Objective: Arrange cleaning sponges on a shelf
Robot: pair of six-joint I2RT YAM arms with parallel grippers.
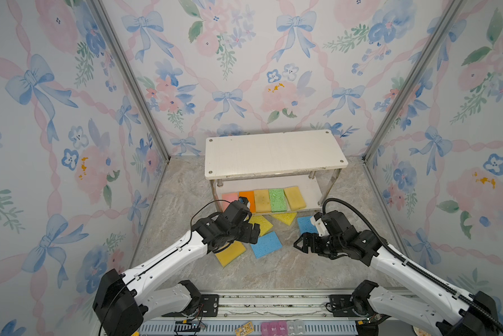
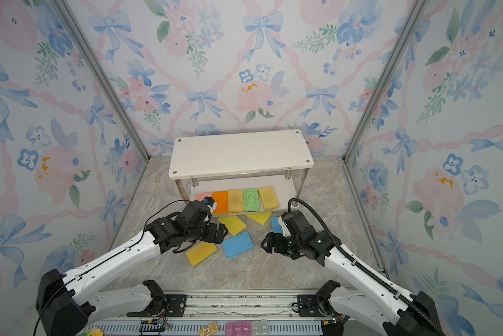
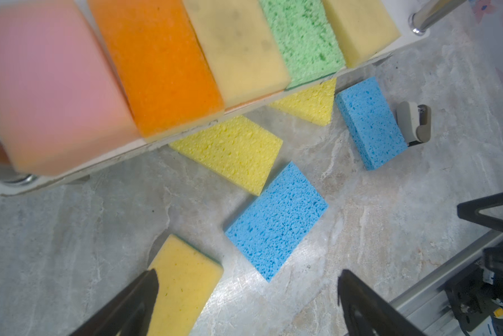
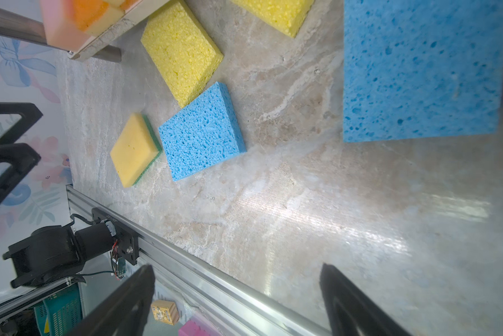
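Five sponges line the lower shelf (image 1: pixel 246 185): pink (image 3: pixel 61 89), orange (image 3: pixel 156 61), beige (image 3: pixel 237 44), green (image 3: pixel 300 36) and another beige (image 3: pixel 358 28). Below, on the table, lie two yellow sponges (image 3: pixel 226 151) (image 3: pixel 307 100), two blue ones (image 3: pixel 275 221) (image 3: pixel 370 123) and a yellow green-backed one (image 3: pixel 181 285). My left gripper (image 1: pixel 248 235) hangs open above the table near the left blue sponge, nothing between its fingers. My right gripper (image 1: pixel 307 242) is over the front right of the table beside the right blue sponge, its fingers apart and empty.
The white top board (image 1: pixel 274 154) stands on metal posts above the sponge row. Bare marble table (image 4: pixel 268 224) shows at the front and both sides. A metal rail (image 4: pixel 212 271) borders the front edge, floral walls the other sides.
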